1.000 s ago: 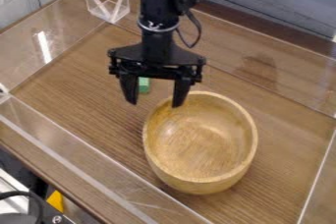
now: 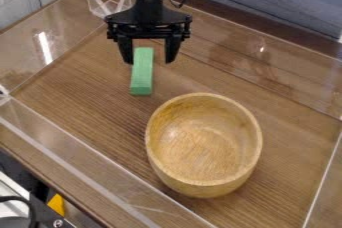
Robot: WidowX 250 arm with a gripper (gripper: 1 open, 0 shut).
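Note:
A black gripper (image 2: pixel 146 39) hangs at the top centre, open, its fingers spread on either side above the far end of a green block (image 2: pixel 140 77). The block lies lengthwise on the brown wooden table (image 2: pixel 74 107). Whether the fingertips touch it cannot be told. A large yellow bowl (image 2: pixel 202 114) stands at the lower right, apart from the block.
Table edges run along the left, back and right, with a pale wall behind. The table is clear to the right of the block and to its left. A black cable and a small yellow item lie at the bottom left corner.
The gripper has moved back, away from the camera, from over the bowl's far rim to the green block's far end, uncovering more of the block.

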